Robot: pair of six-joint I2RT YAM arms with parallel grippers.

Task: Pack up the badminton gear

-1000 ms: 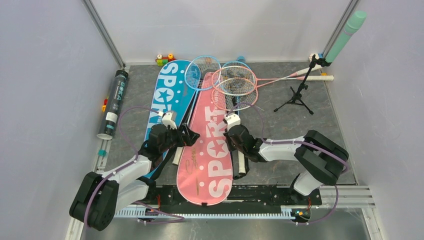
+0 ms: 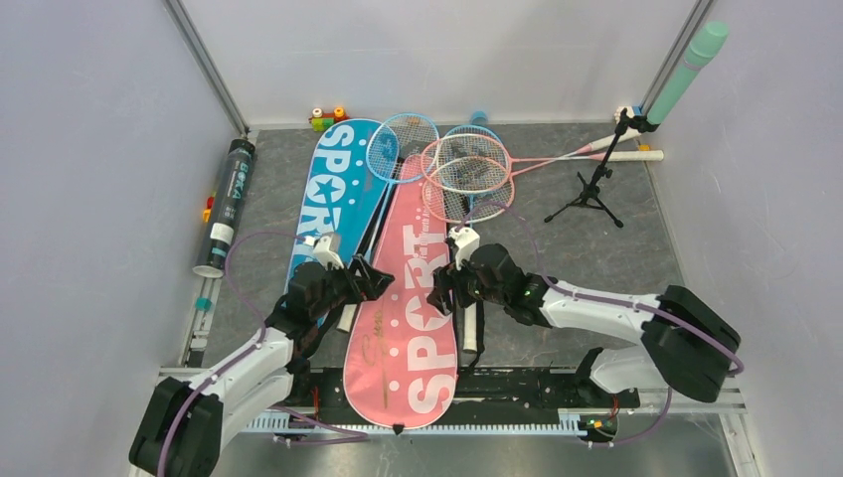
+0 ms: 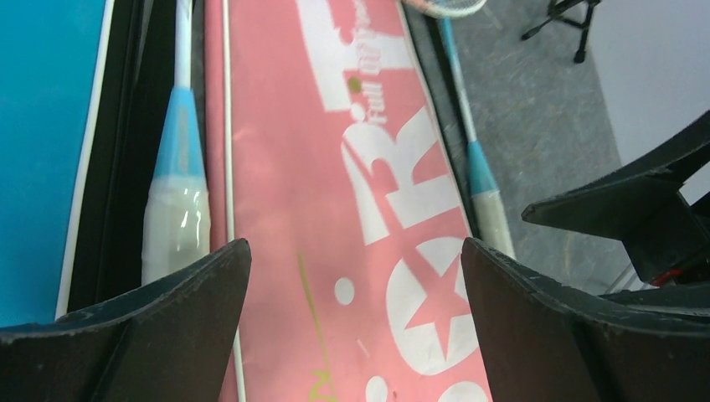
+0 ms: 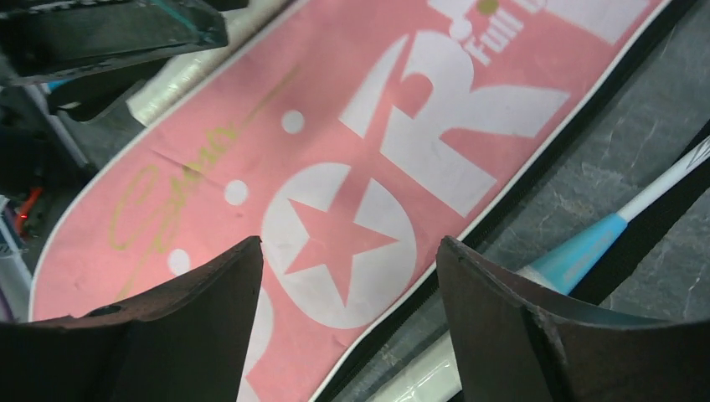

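A pink racket cover [image 2: 403,348] printed SPORT lies flat down the middle. Over its left edge my left gripper [image 2: 373,280] stands open with bare cover below. My right gripper [image 2: 443,292], also open, is above the cover's right edge. To the left lies a blue cover [image 2: 333,184], its lower part behind the left arm. Two blue rackets [image 2: 403,149] have their handles alongside the pink cover; one white grip [image 3: 174,222] shows in the left wrist view, the other grip [image 4: 431,373] in the right wrist view. Two pink rackets [image 2: 537,161] cross behind, heads overlapping the blue ones.
A black shuttlecock tube [image 2: 227,204] lies along the left wall. At the back right a black tripod [image 2: 593,189] stands near a mint-green tube [image 2: 686,72]. Toy blocks [image 2: 328,119] sit at the back edge. Bare grey floor [image 2: 577,258] lies right of the covers.
The pink cover has slid toward the front and slightly left. My right gripper drew back, opened, and came in over the cover's right edge; the left one moved only slightly.
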